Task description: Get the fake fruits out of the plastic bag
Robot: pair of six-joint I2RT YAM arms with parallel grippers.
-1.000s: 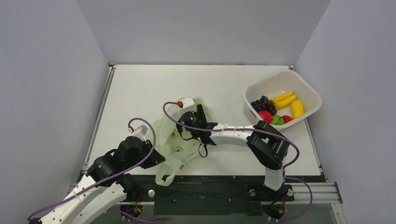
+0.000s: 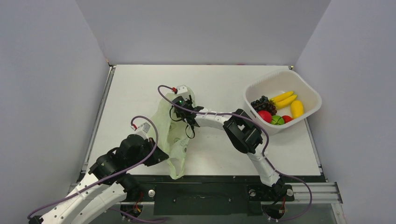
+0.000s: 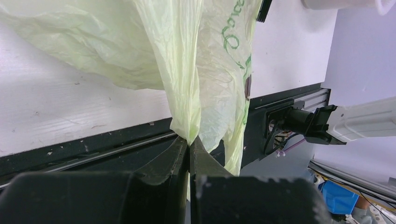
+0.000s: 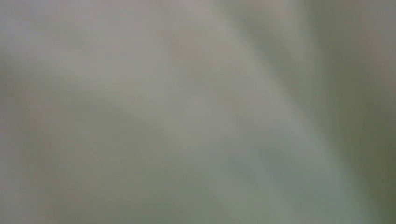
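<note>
The pale green plastic bag [image 2: 177, 149] lies stretched from the middle of the table to its front edge. My left gripper [image 2: 161, 157] is shut on a gathered strand of the bag [image 3: 180, 79] at the front edge, seen clearly in the left wrist view. My right gripper [image 2: 184, 107] is at the bag's back end, over or inside it; its fingers are hidden, and the right wrist view shows only blurred pale green plastic [image 4: 196, 112]. Whether fruit remains in the bag cannot be seen.
A white basket [image 2: 252, 84] at the back right holds bananas, dark grapes, a yellow mango-like fruit, red fruits and a green one. The table's back left and front right are clear.
My right gripper has moved back and left, drawing the bag's back end with it and narrowing the bag. The left gripper has shifted slightly right.
</note>
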